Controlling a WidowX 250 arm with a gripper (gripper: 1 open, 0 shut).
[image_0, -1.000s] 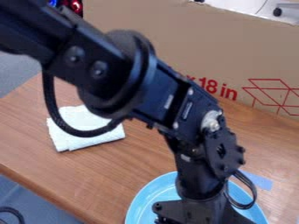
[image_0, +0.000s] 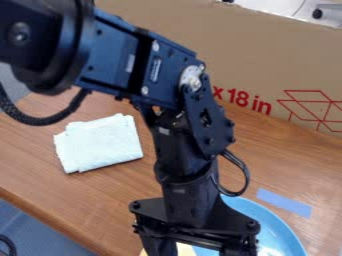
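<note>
My black arm reaches down from the upper left to the gripper (image_0: 187, 240) at the bottom middle, over a light blue plate (image_0: 274, 240) that it largely covers. The fingertips are out of sight or hidden, so whether the gripper is open or shut does not show. A small pale yellowish patch shows beside it at the bottom edge. A folded white cloth (image_0: 96, 144) lies on the wooden table, left of the arm.
A cardboard box (image_0: 267, 60) with red printing stands along the back. A strip of blue tape (image_0: 285, 203) lies on the table at the right. Bare wood (image_0: 80, 195) is free at the left.
The arm has risen and drawn to the left across the last second, with the gripper shifting left over the plate. The cloth has not moved.
</note>
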